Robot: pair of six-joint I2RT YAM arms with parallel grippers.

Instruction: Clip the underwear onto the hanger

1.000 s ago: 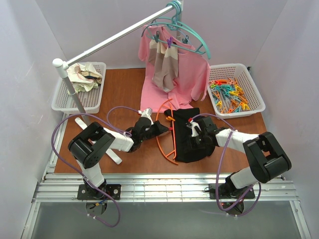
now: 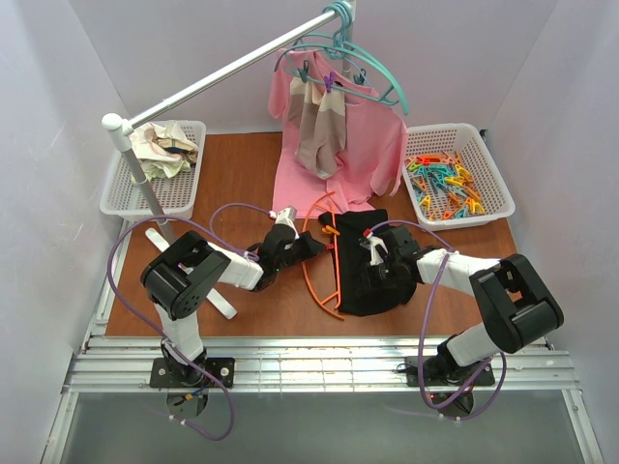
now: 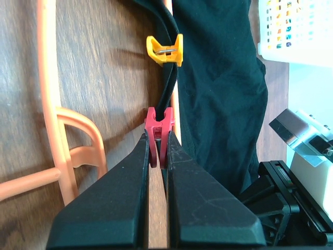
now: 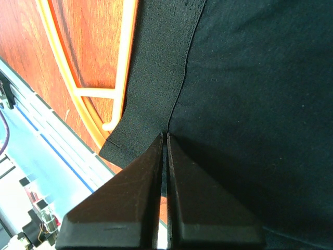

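Black underwear (image 2: pixel 372 290) lies on the table along an orange hanger (image 2: pixel 308 280). A yellow clip (image 3: pixel 174 49) sits on the waistband and hanger bar. My left gripper is shut on a red clip (image 3: pixel 158 122), which is at the waistband and bar just below the yellow clip in the left wrist view. My right gripper is shut with its tips down on the black fabric, near the hanger's end; nothing shows between its fingers.
Teal hangers with pink and beige clothes hang on the rack (image 2: pixel 222 72). A basket of clips (image 2: pixel 484 193) stands back right, a basket of cloths (image 2: pixel 116 193) back left. A white bar lies at the left.
My left gripper and the red clip have shifted very slightly; the right arm looks unchanged.
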